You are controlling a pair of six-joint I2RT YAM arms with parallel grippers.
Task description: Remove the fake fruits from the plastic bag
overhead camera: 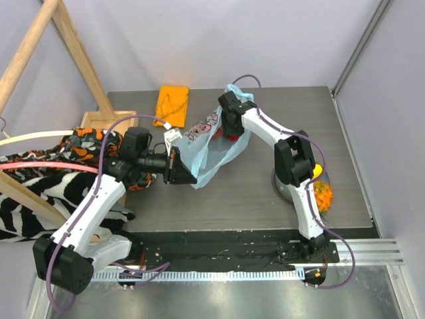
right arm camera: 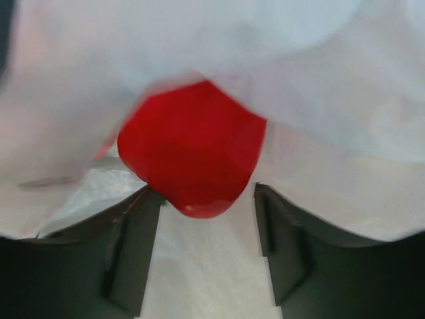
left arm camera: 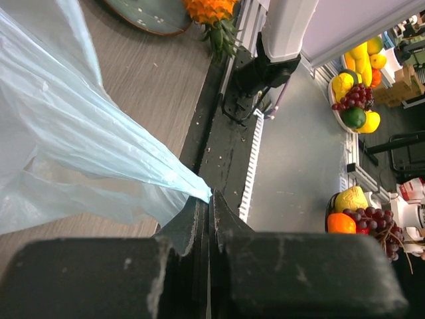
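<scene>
The pale blue plastic bag [overhead camera: 212,156] is spread open in the middle of the table. At its near left edge my left gripper [overhead camera: 191,178] is shut on the bag film; in the left wrist view the bag's gathered edge [left arm camera: 189,183] runs into its fingertips. My right gripper [overhead camera: 230,131] reaches into the far part of the bag. The right wrist view shows a red fake fruit [right arm camera: 192,146] at the parted fingers [right arm camera: 143,226], mostly just beyond the fingertips. Whether they touch it cannot be told.
A plate [overhead camera: 283,191] with a yellow fruit [overhead camera: 317,171] and an orange pineapple [overhead camera: 323,195] stands at the right, partly under the right arm. A folded orange cloth [overhead camera: 172,105] lies at the back left. Patterned fabric [overhead camera: 86,149] fills the left side.
</scene>
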